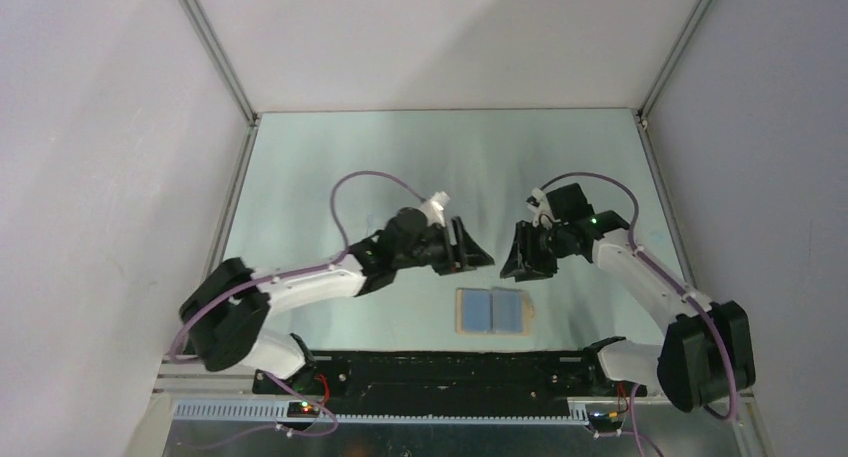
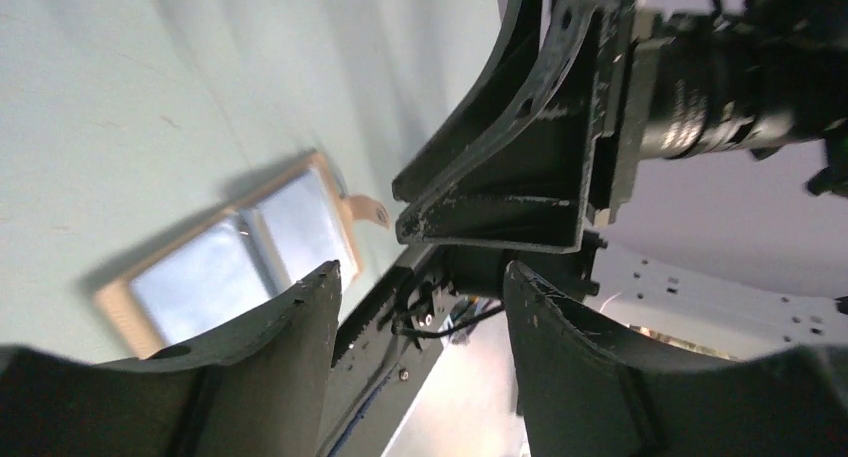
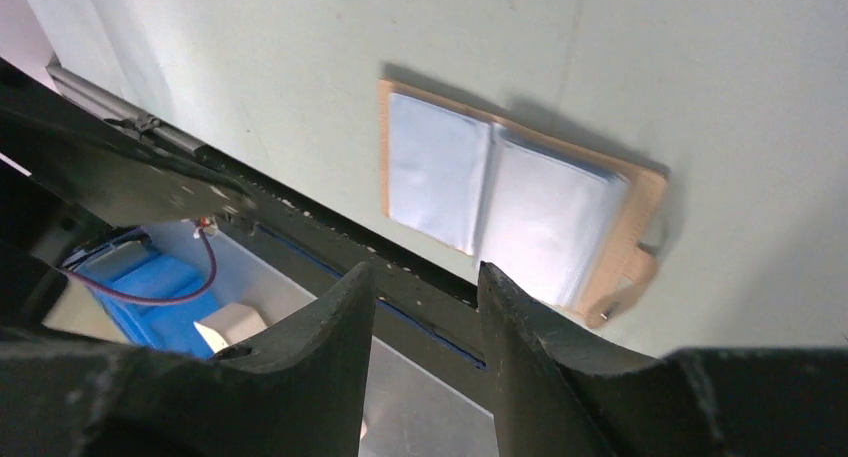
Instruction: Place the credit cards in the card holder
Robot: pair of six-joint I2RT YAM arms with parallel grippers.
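Note:
The card holder (image 1: 476,311), a tan-backed open piece with two pale blue pockets, lies flat near the table's front edge, and shows in both wrist views (image 2: 198,282) (image 3: 433,169). A tab sticks out from one side. My left gripper (image 1: 462,245) is raised behind the holder, open with nothing between its fingers. My right gripper (image 1: 525,252) faces it from the right, also above and behind the holder, open and empty. Whether cards are inside the pockets I cannot tell.
The white table (image 1: 350,157) is clear well behind the grippers. Walls bound both sides; a dark rail runs along the front edge below the holder.

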